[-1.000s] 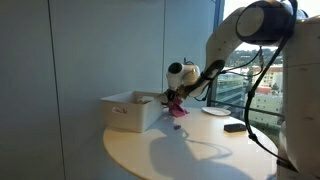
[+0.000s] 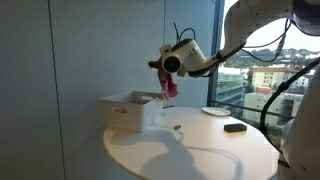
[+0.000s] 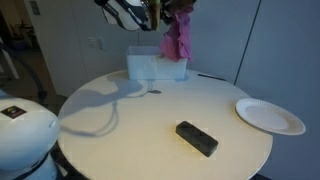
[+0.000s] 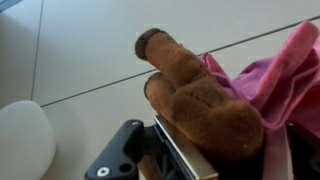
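In the wrist view a brown plush toy [image 4: 205,110] with dark-tipped limbs lies between the fingers of my gripper, which is shut on it. Pink cloth [image 4: 270,80] spreads out beside the brown plush, apparently part of the same toy. From outside, that pink cloth [image 2: 168,84] hangs down below my gripper [image 2: 160,65], clear of the table. A white box [image 2: 131,111] stands at the table's edge, a little lower and to the left in exterior view 1. In exterior view 2 the cloth [image 3: 178,40] overlaps the right end of the box [image 3: 150,66].
The round white table [image 3: 140,130] is mostly bare. A dark block [image 3: 197,138] rests near its front, and a white plate [image 3: 270,116] lies by the right edge. One small dark item [image 3: 155,92] sits in front of the box. Behind the box is a wall.
My gripper has risen from near the tabletop and shifted slightly left, carrying the pink-clothed toy up with it. The box, plate and block stay where they were.
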